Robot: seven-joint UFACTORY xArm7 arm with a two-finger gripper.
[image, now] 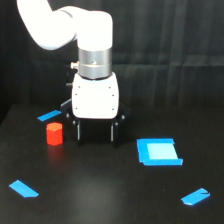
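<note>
An orange-red block (55,134) rests on the dark table at the left. Just to its right hangs my gripper (96,134), pointing down. Its two dark fingers (79,131) stand well apart, with nothing visible between them. The block is outside the fingers, with a gap to the nearer one. How high the fingertips are above the table is hard to tell against the dark surface. On the right lies a pale square (161,151) with a blue tape border (144,153).
Strips of blue tape mark the table: one behind the block (49,115), one at the front left (24,189), one at the front right (196,197). A dark curtain (170,60) closes off the back. The front middle is bare.
</note>
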